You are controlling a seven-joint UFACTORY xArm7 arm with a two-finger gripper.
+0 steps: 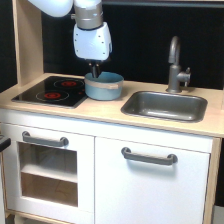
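Note:
A blue-grey pot [104,88] sits on the counter at the right edge of the black hob [53,93], between the hob and the sink. The gripper [95,72] points down at the pot's left rear, its tip at or just inside the rim. Whether its fingers are open or shut is too small to tell.
A steel sink [164,104] with a tall faucet [174,62] fills the right of the counter. Below are white cabinet doors [149,189] with grey handles. A wooden side panel [29,40] stands at the left.

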